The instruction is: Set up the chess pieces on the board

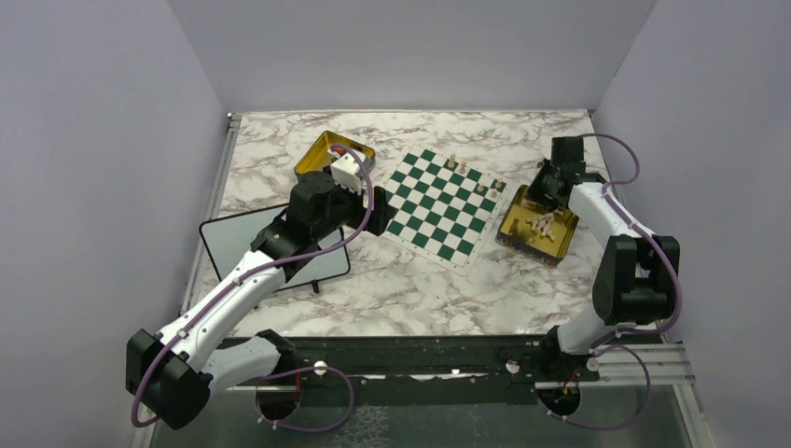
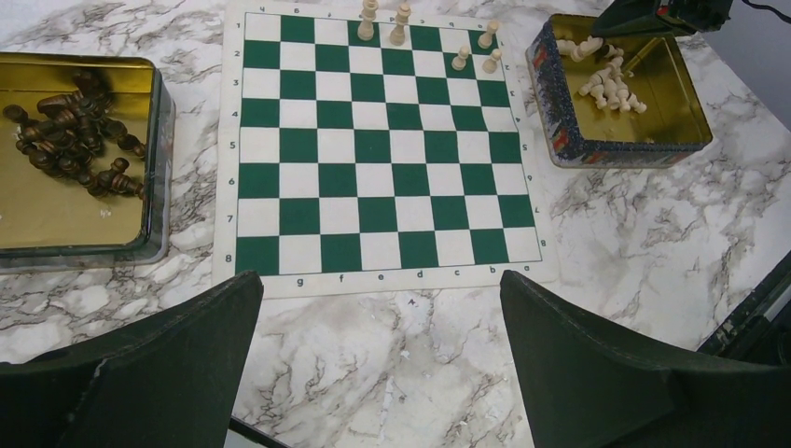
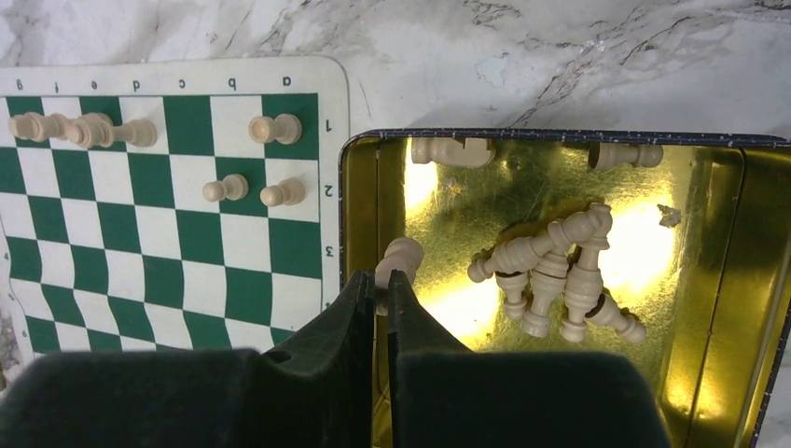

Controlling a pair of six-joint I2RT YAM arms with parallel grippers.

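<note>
The green-and-white chessboard (image 1: 442,207) lies in the middle of the table. Cream pieces stand along its far edge: two tall ones (image 2: 367,21), a rook (image 3: 275,128) in the a1 corner, and a pawn (image 3: 283,191) and another pawn (image 3: 225,188) in front of it. My right gripper is shut on a small cream piece (image 3: 401,252), over the board-side part of the right tin (image 3: 560,135). Its fingers hide that piece's lower part. My left gripper hangs open and empty off the board's left side.
Several loose cream pieces (image 3: 560,266) lie in the right tin, with two more along its far wall. A left tin (image 2: 163,187) holds dark pieces (image 2: 75,140). The grey panel (image 1: 247,238) lies partly under the left arm. Marble in front of the board is clear.
</note>
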